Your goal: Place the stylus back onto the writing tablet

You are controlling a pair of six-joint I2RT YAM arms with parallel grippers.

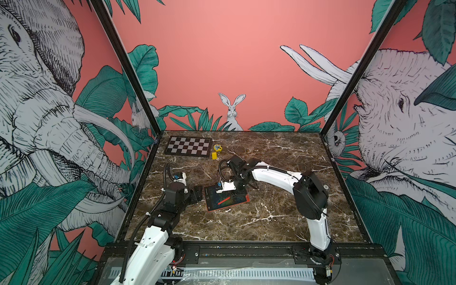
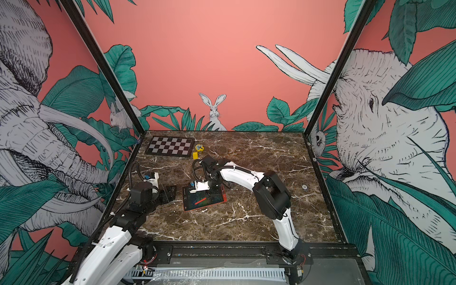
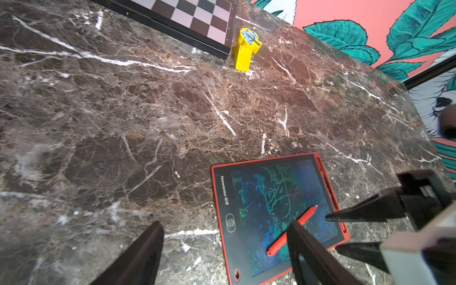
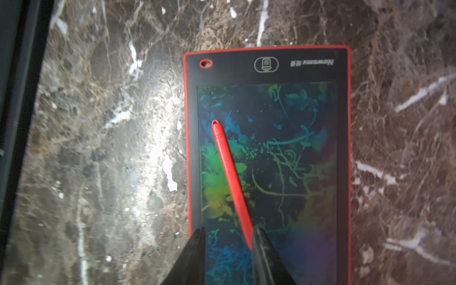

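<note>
The red stylus (image 4: 232,182) lies slantwise on the coloured screen of the writing tablet (image 4: 266,90), a black slab with a red edge. In the left wrist view part of the stylus (image 3: 292,231) shows on the tablet (image 3: 228,256), the rest hidden by my left gripper's finger. My right gripper hangs over the tablet, its fingers parted and empty; one fingertip overlaps the stylus's lower end in view, and I cannot tell whether they touch. Off the tablet's left side is my left gripper, fingers wide apart, with nothing gripped; its right finger covers part of the tablet.
A checkered board (image 1: 188,146) lies at the back left, with a small yellow block (image 1: 214,155) and a yellow round piece (image 1: 217,147) beside it. Bare marble table (image 1: 294,218) spreads to the right and front. The two arms are close together around the tablet.
</note>
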